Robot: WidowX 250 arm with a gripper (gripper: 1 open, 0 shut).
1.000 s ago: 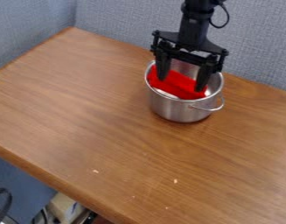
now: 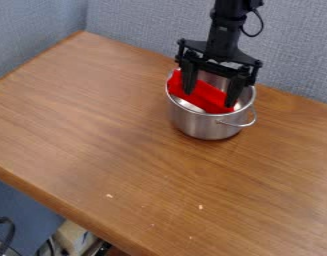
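Observation:
A steel pot (image 2: 203,126) with side handles stands on the wooden table toward the back right, with a red object (image 2: 203,98) inside it. The black gripper (image 2: 210,92) hangs over the pot from above, open, its two fingers reaching down at the pot's mouth on either side of the red object's upper part. Whether the fingertips touch it cannot be told.
The wooden table (image 2: 92,135) is bare to the left and in front of the pot. A grey padded wall (image 2: 126,25) runs behind it. Cables lie below the table's edge at the lower left.
The gripper has moved very slightly down into the pot; the pot stands in the same place.

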